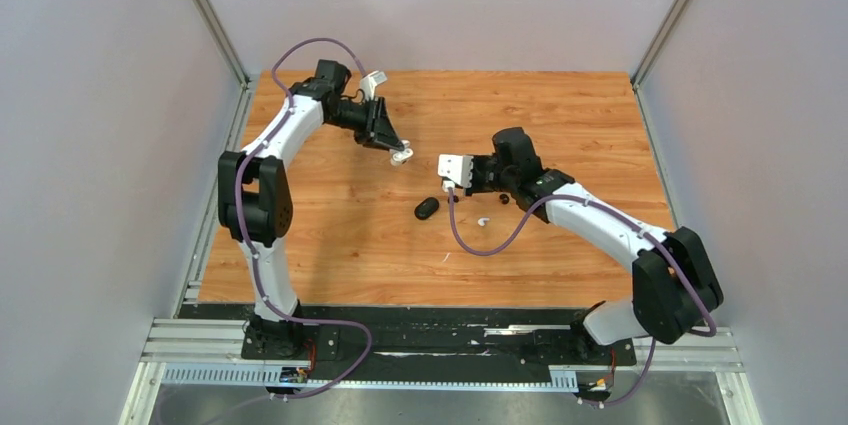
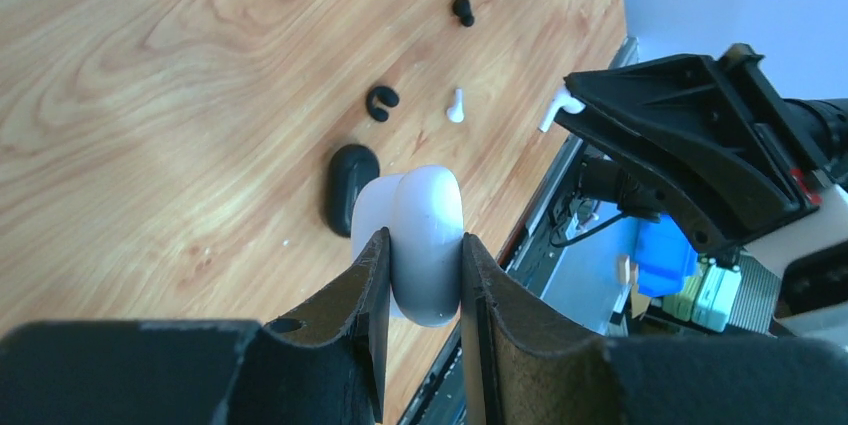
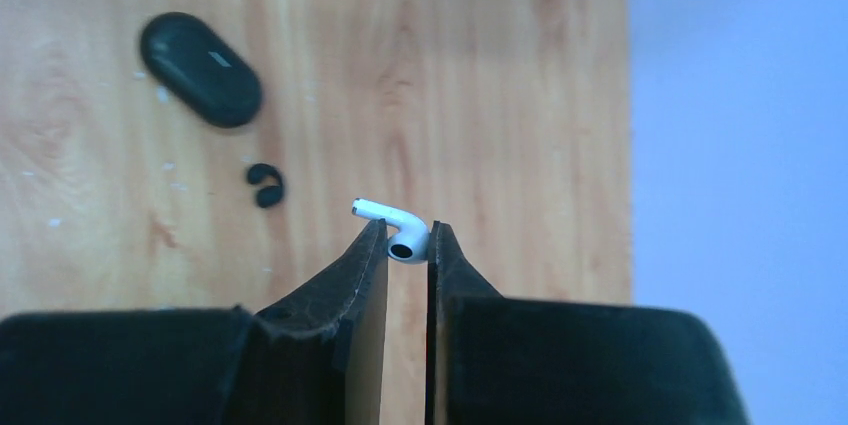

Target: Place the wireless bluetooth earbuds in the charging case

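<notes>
The white charging case (image 2: 428, 255) is held at the fingertips of my left gripper, its rounded lid and body forming two lobes. In the top view the case (image 1: 400, 155) is left of the table's middle, above the surface. My right gripper is shut on a white earbud (image 3: 380, 210), whose stem sticks out to the left. That earbud (image 2: 560, 107) also shows at the right arm's tip in the left wrist view. Another white earbud (image 2: 455, 107) lies loose on the table, below the right arm in the top view.
A black oval case (image 3: 203, 69) lies on the wood between the arms. Near it are a small curved black piece (image 2: 381, 102) and a second black piece (image 2: 462, 11). The back of the table (image 1: 520, 95) is clear.
</notes>
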